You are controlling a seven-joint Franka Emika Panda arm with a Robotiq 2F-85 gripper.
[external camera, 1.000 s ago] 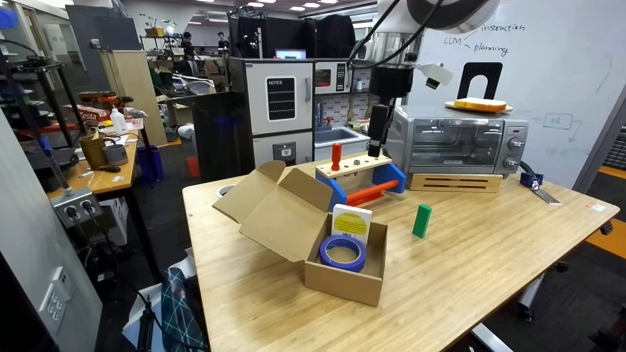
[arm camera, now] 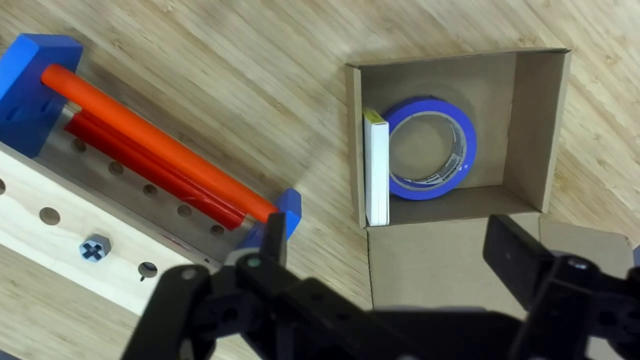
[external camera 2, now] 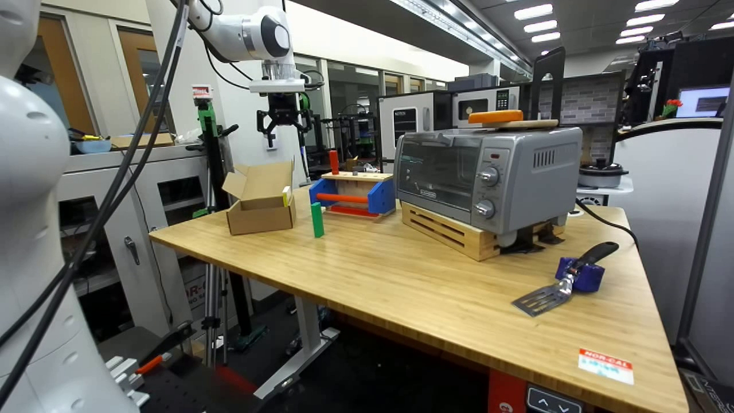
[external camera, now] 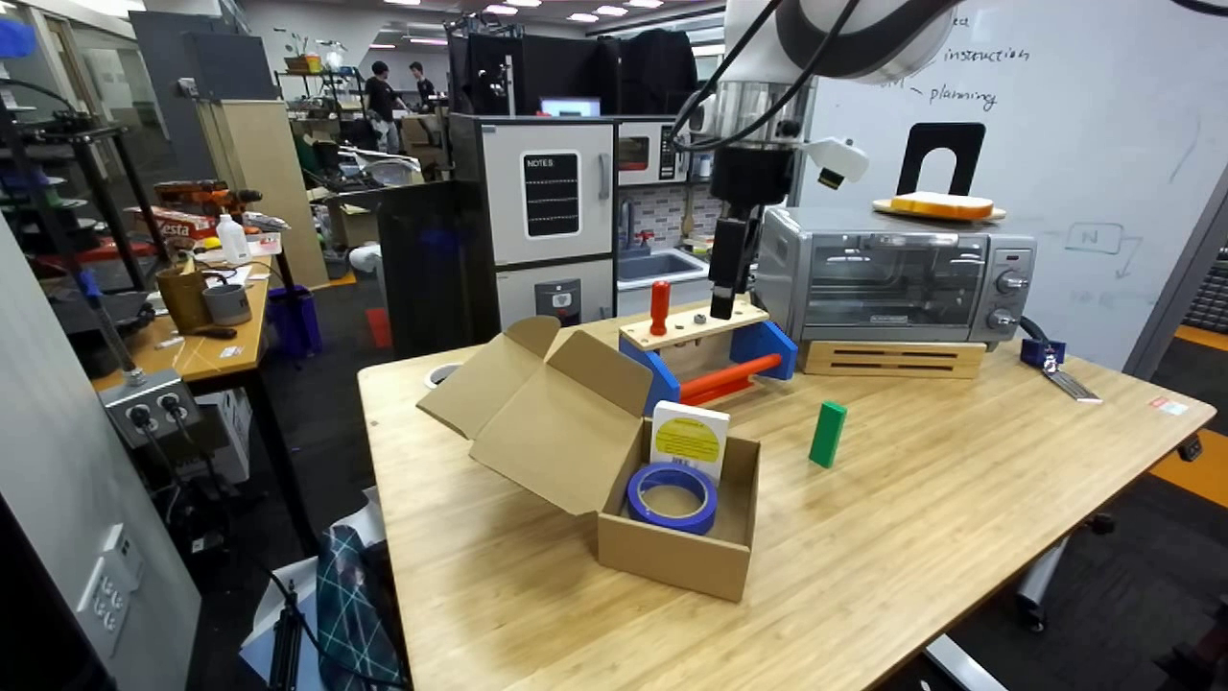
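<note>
My gripper is open and empty, its black fingers wide apart in the wrist view. It hangs high above the table; in exterior view 2 the gripper (external camera 2: 285, 125) is well above the cardboard box (external camera 2: 261, 219). Inside the open box (external camera: 673, 559) lies a roll of blue tape (external camera: 704, 507), with a white box with a yellow label (external camera: 688, 441) upright against one wall. From above, the blue tape roll (arm camera: 466, 141) sits beside the white box (arm camera: 376, 174). A green block (external camera: 828, 434) stands alone on the table.
Behind the box is a toy workbench (external camera: 645, 336) with blue sides and a red peg. A toaster oven (external camera: 898, 276) on a wooden stand carries toy bread (external camera: 944, 206). A spatula (external camera 2: 550, 296) rests near the far end. The table's front is clear.
In exterior view 1 the arm and gripper have moved slightly left and a bit lower in the picture. The table objects have not moved.
</note>
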